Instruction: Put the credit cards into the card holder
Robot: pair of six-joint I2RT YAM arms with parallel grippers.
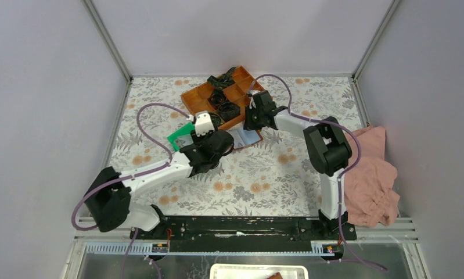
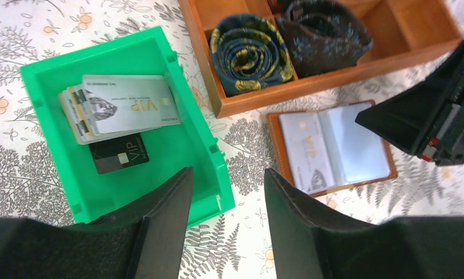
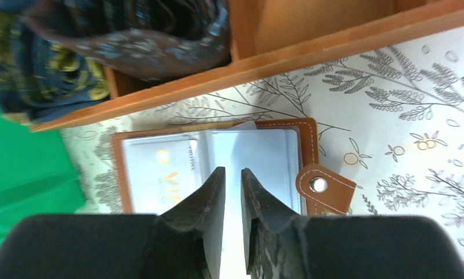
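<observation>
The brown card holder (image 3: 309, 145) lies spread on the table, its button strap at the right in the right wrist view. A silver VIP card (image 2: 308, 152) lies in its left half; the right half shows a pale clear sleeve (image 3: 255, 151). Several silver cards (image 2: 130, 96) overlap in the green tray (image 2: 200, 125), with a black card (image 2: 119, 154) partly beneath them. Between that tray and the holder, my left gripper is open and empty. My right gripper hovers over the holder's middle, open by a narrow gap with nothing visible between its fingers.
A wooden compartment box (image 1: 239, 90) with rolled dark cloths stands just behind the holder and tray. Pink cloth (image 1: 370, 180) lies at the right edge. The patterned tabletop in front of the holder is clear.
</observation>
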